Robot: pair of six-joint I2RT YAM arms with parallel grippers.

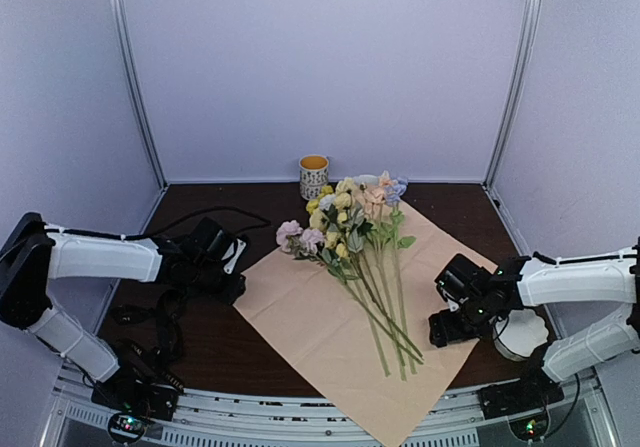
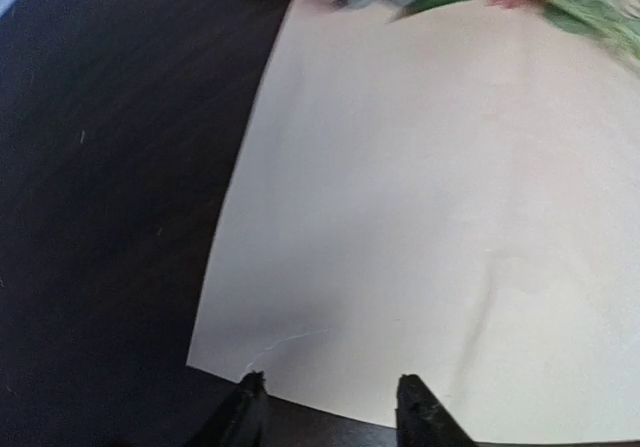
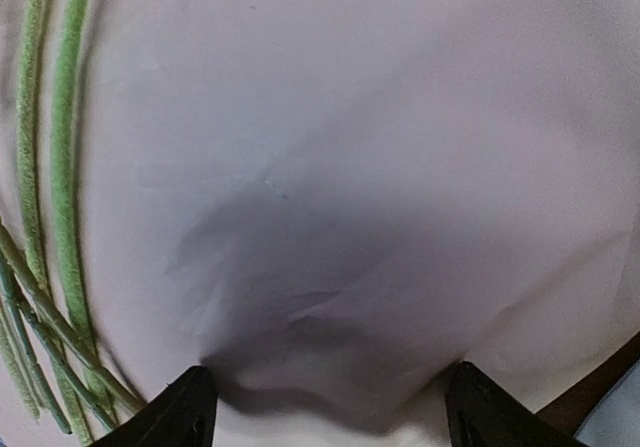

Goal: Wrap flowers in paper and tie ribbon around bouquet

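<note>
The bouquet of fake flowers (image 1: 350, 217) lies on a sheet of brown wrapping paper (image 1: 310, 337), its pink, yellow, peach and blue heads toward the back. Its green stems (image 1: 383, 317) cross and point toward the front. At the paper's left corner is my left gripper (image 1: 236, 285); in the left wrist view its two fingers (image 2: 245, 407) stand apart over the paper's near edge, with nothing seen gripped. My right gripper (image 1: 440, 329) is over the paper's right side, right of the stems. Its fingers (image 3: 190, 407) are wide apart, with creased paper below and between them.
A patterned mug (image 1: 313, 177) stands behind the flowers. Close to my right gripper is a round white object (image 1: 520, 333), partly covered by the arm. Black cables (image 1: 165, 327) lie at the left. The dark table (image 1: 230, 347) has black cables lying on it at front left.
</note>
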